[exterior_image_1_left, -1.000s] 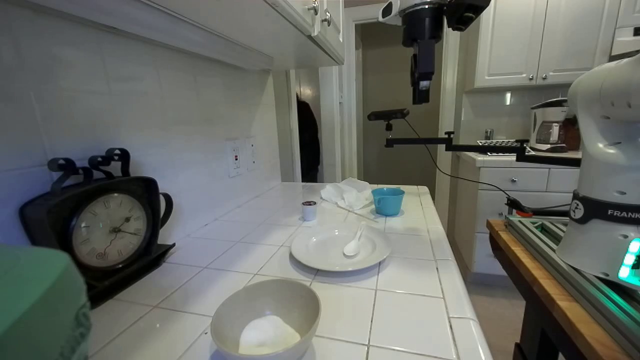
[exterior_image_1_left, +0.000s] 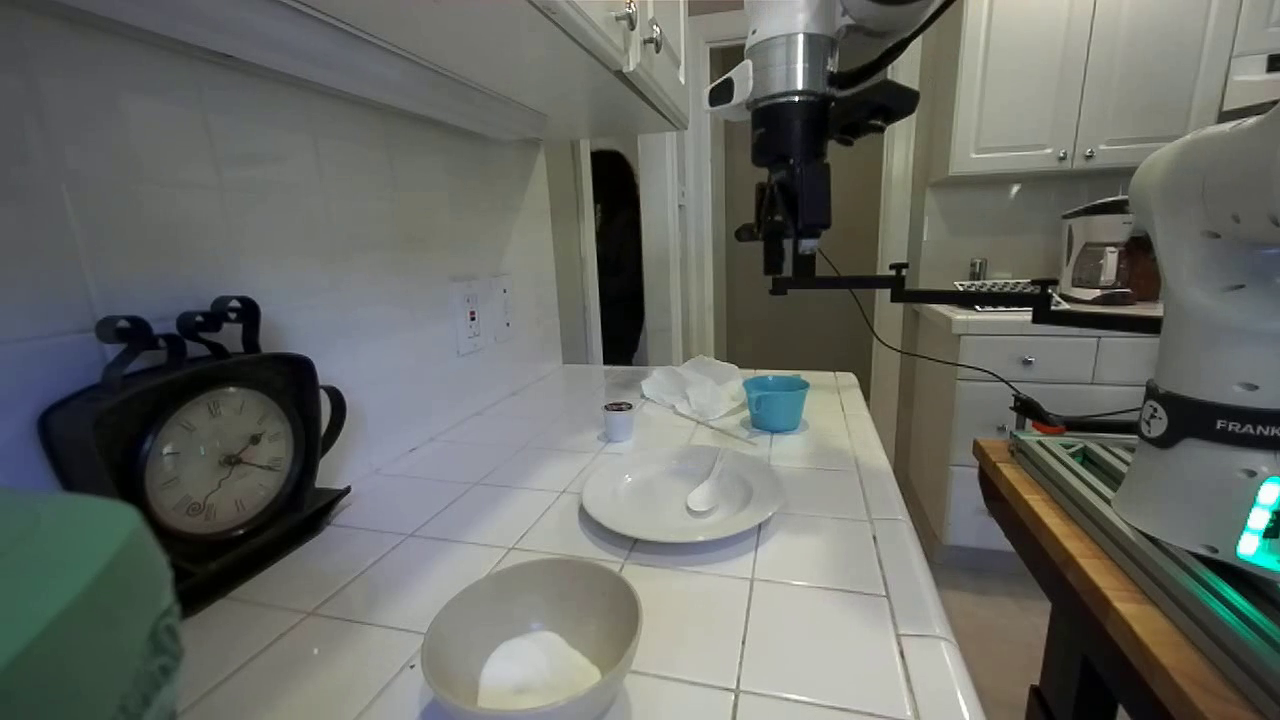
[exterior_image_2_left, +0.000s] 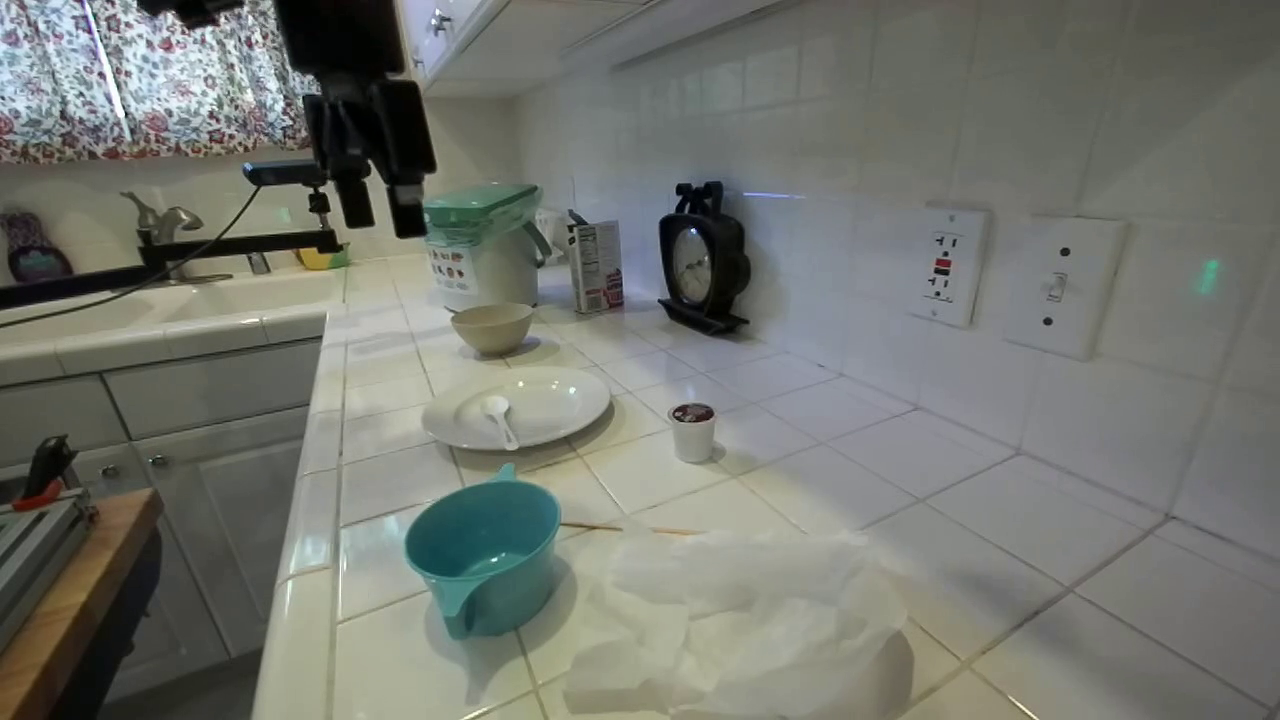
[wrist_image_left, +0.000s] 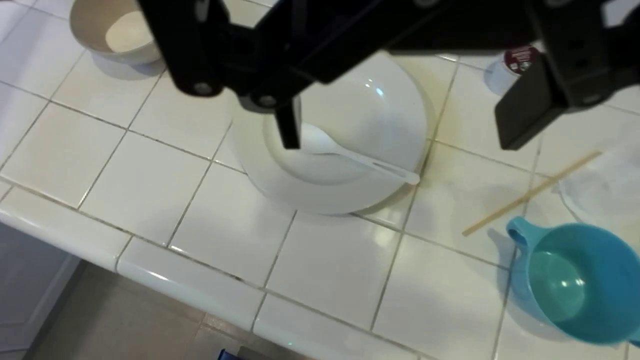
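High over the counter, my gripper is open, and the wrist view shows a wide gap with nothing held between its fingers. Below it lies a white plate (exterior_image_1_left: 624, 505) with a white spoon (wrist_image_left: 366, 159) resting on it, handle over the rim. One finger hides part of the plate in the wrist view. A beige bowl (exterior_image_1_left: 450, 642) holding something white (exterior_image_1_left: 537, 672) stands on the clock side of the plate. The blue cup (exterior_image_2_left: 480, 564) is on the opposite side, near the counter edge. Beside the plate, toward the wall, is a small white pod (exterior_image_2_left: 693, 439) with a dark red lid.
Crumpled white paper (exterior_image_2_left: 744, 624) and a thin wooden stick (wrist_image_left: 531, 193) lie by the cup. A black clock (exterior_image_1_left: 222, 456) and a green-lidded bin (exterior_image_2_left: 482, 246) stand farther along the counter. Upper cabinets (exterior_image_1_left: 480, 54) overhang the wall side. A camera bar (exterior_image_1_left: 960, 296) crosses behind the gripper.
My gripper has come down and toward the counter's wall side, now showing in front of the small camera on the bar. The plate, spoon, bowl and cup have stayed put.
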